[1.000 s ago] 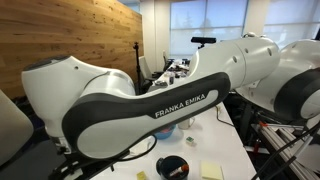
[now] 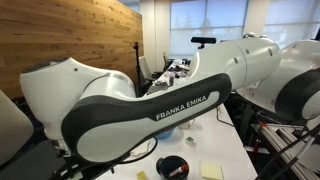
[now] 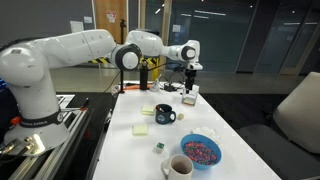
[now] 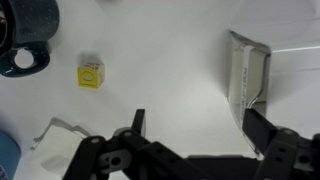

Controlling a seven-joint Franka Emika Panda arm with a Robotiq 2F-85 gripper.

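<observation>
My gripper is open, with nothing between its fingers in the wrist view. A pale, silvery box-like object (image 4: pixel 248 80) lies ahead of the right finger, its near end close to that fingertip. Farther off to the left are a small yellow block (image 4: pixel 91 75) and part of a dark mug (image 4: pixel 25 40). Exterior view 2 has the gripper (image 3: pixel 188 87) over the far end of the white table, around the pale object (image 3: pixel 189 99); contact cannot be judged there. The arm hides most of the gripper in exterior view 1.
Nearer exterior view 2's camera stand a blue bowl (image 3: pixel 201 151) with purplish contents, a white mug (image 3: pixel 180 168) and a small green-and-white block (image 3: pixel 158 147). Pale yellow squares (image 3: pixel 140 129) lie left of the dark mug (image 3: pixel 174 114). A pale-backed chair borders the table.
The arm has shifted only slightly in exterior view 1. The objects on the table there look unmoved.
</observation>
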